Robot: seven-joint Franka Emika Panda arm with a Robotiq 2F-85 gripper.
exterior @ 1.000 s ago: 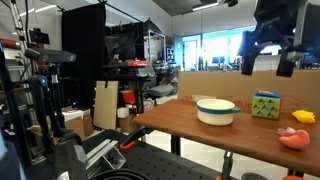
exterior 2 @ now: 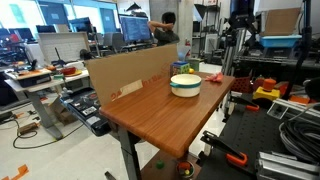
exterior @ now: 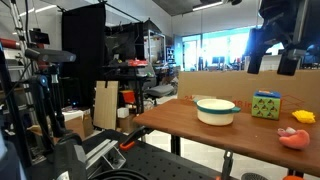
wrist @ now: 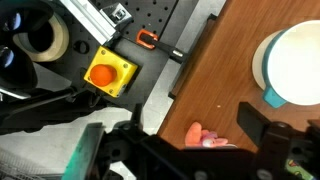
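Note:
High over the right part of the table in exterior view 1, my gripper [exterior: 272,64] stands open, its fingers wide apart with nothing between them. A white bowl with a teal handle or edge [exterior: 215,111] sits on the wooden table [exterior: 180,121], left of the gripper; it also shows in the wrist view as a round white bowl [wrist: 298,62]. A pink toy [exterior: 294,138] lies near the table's front right edge. From the wrist camera the pink toy [wrist: 203,137] appears at the bottom, partly hidden by the gripper.
Behind the pink toy stand a green box with a blue top [exterior: 266,104] and a yellow item [exterior: 303,117]. A cardboard panel [exterior 2: 140,75] runs along one table side. Off the table, a yellow box with an orange button [wrist: 103,75] lies beside the arm's base. Table surface left of the bowl is clear.
The gripper has risen slightly and shifted a little to the right in exterior view 1. It stays open. The bowl, toy and box have not moved.

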